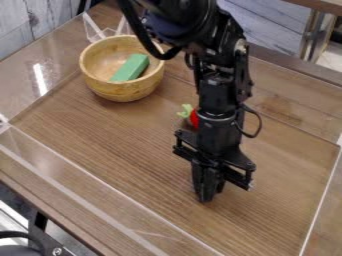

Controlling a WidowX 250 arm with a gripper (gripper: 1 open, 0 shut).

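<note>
My black gripper [209,182] is low over the wooden table [107,180] in the middle of the view, its fingertips close together near the tabletop; whether anything is between them is hard to see. Behind it, mostly hidden by the arm, a red object [194,118] with green leaf-like parts lies on the table.
A tan bowl [108,88] holding a green block [131,67] stands at the back left. The table is clear at the front and right. A chair or rail shows at the top right.
</note>
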